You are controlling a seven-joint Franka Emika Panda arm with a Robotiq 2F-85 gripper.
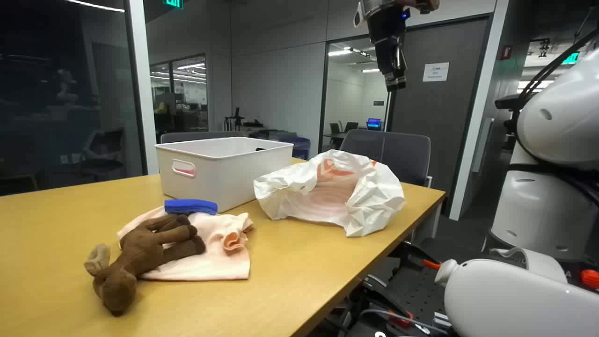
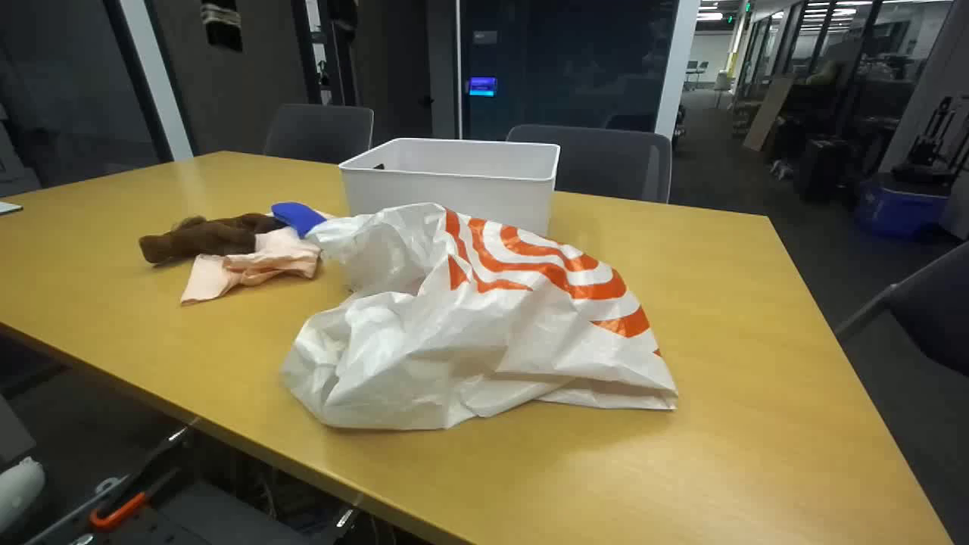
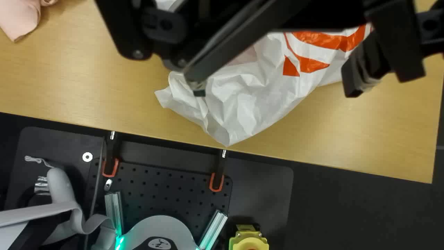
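Observation:
My gripper is open, its two fingers wide apart with nothing held between them. In exterior view 1 the gripper [image 1: 396,85] hangs high above the table, well clear of everything on it. Below it lies a crumpled white plastic bag [image 2: 509,336] with orange stripes, its mouth gaping towards exterior view 1. A white bin [image 1: 224,163] stands behind the bag. Left of the bag, a brown plush animal [image 1: 137,247] and a blue object [image 1: 191,206] rest on a pale pink cloth [image 1: 224,264]. Most of the bin's inside is hidden; something pink shows through its handle hole.
The wooden table [image 2: 772,409] is bare to the right of the bag in exterior view 2. Its near edge runs close to the bag in the wrist view, with two orange-handled clamps [image 3: 216,182] below. Chairs [image 1: 387,154] stand beyond the table.

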